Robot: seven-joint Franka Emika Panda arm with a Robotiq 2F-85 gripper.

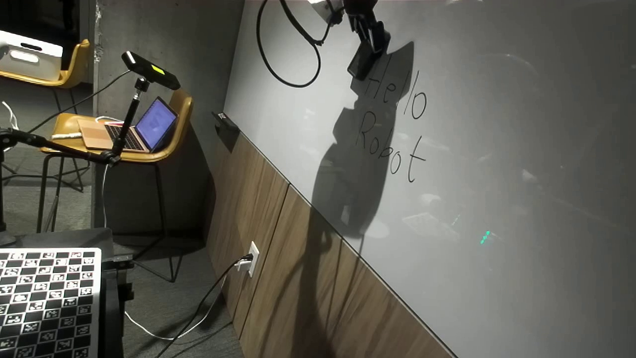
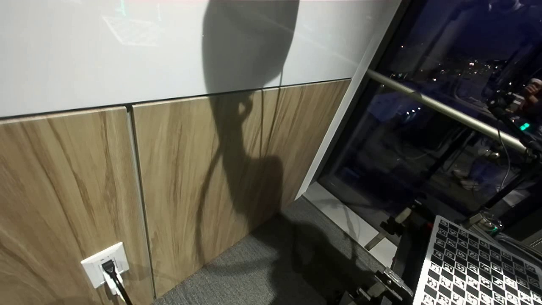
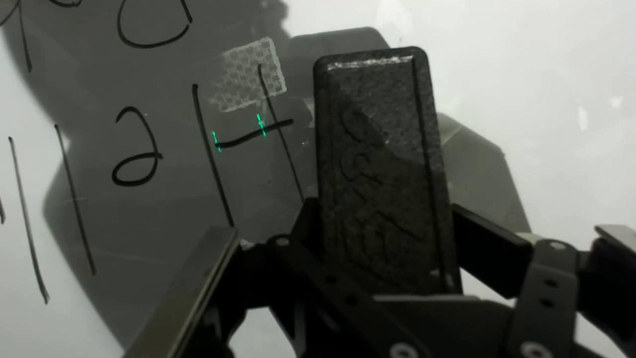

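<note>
My gripper is shut on a black rectangular eraser, one finger along each long side of it. Embossed lettering shows on the eraser's face. Behind it is the whiteboard, with "Hello Robot" handwritten in thin black strokes. From outside, the eraser appears at the upper left of the "Hello" writing, close to the board and beside the H. Whether it touches the surface cannot be told. The "Robot" writing lies below, partly in the arm's shadow.
Wood panels run beneath the board. A small dark holder sits at the board's lower left edge. A power outlet has cables plugged in. A black cable loops beside the arm. The board's right side is clear.
</note>
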